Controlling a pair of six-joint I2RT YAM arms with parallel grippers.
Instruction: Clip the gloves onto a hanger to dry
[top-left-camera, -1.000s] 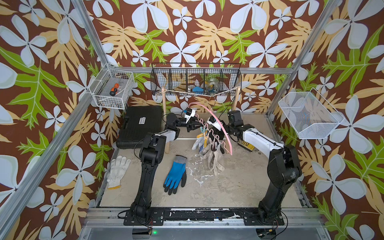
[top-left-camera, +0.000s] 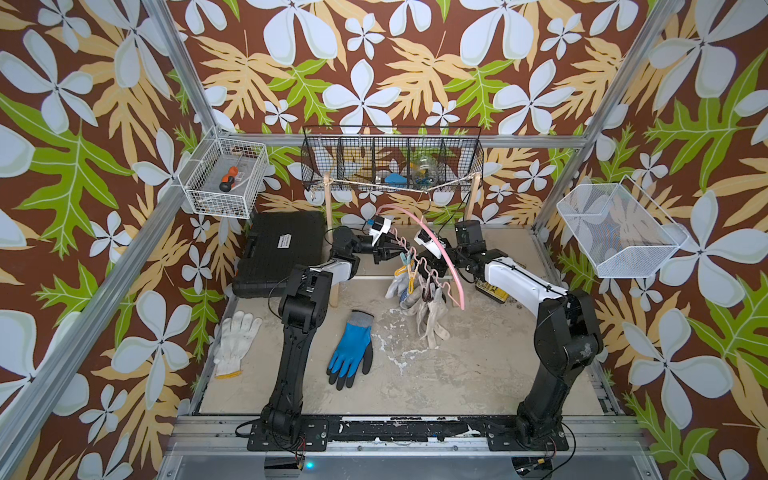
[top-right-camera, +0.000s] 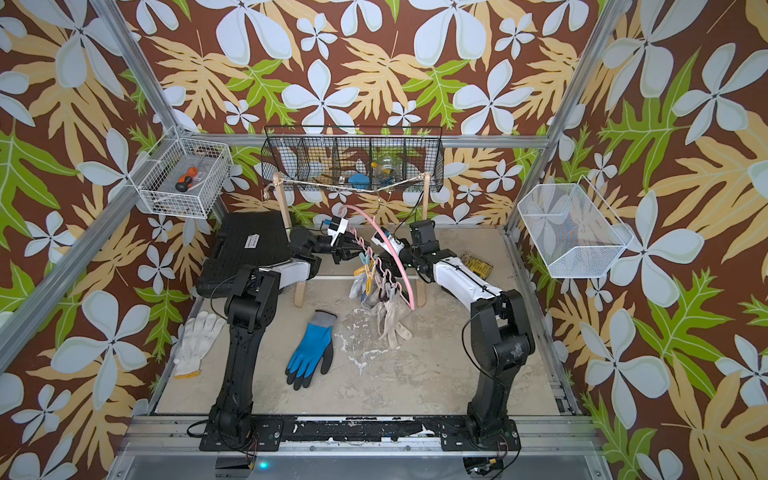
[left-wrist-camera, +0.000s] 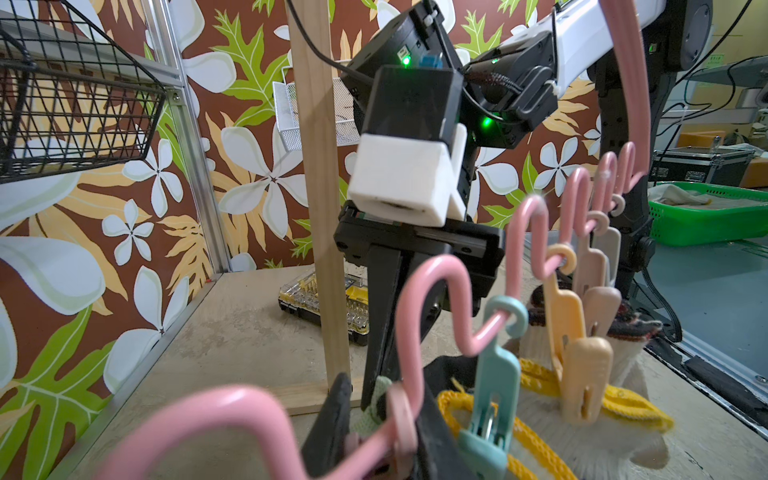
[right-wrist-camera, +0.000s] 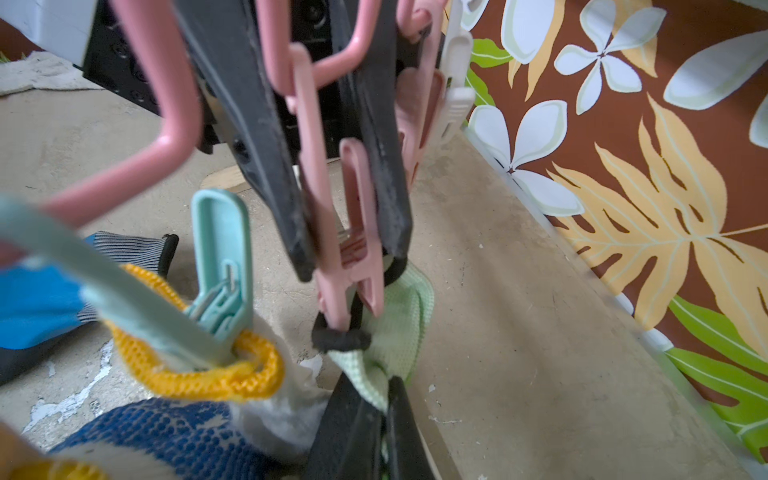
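Note:
The pink hanger (top-left-camera: 432, 232) stands between my arms, with several gloves (top-left-camera: 430, 316) hanging from its clips. My left gripper is shut on a pink clip (right-wrist-camera: 324, 232), squeezing its upper legs. Directly below, my right gripper is shut on the light green cuff (right-wrist-camera: 404, 312) of a glove with a dark edge. That dark edge lies at the clip's lower tips; whether it is between them I cannot tell. A teal clip (right-wrist-camera: 222, 264) beside it grips a yellow-edged glove cuff (right-wrist-camera: 248, 376). Flat on the table are a blue glove (top-left-camera: 349, 349) and a white glove (top-left-camera: 237, 340).
A black case (top-left-camera: 280, 254) lies at the back left. Wooden posts (left-wrist-camera: 320, 200) stand behind the hanger, and a yellow bit box (left-wrist-camera: 352, 308) sits at the back right. Wire baskets (top-left-camera: 392, 164) hang at the rear and sides. The front right table (top-left-camera: 512, 368) is clear.
Both arms and the hanger hold nearly the same place. The hanging gloves sway only slightly.

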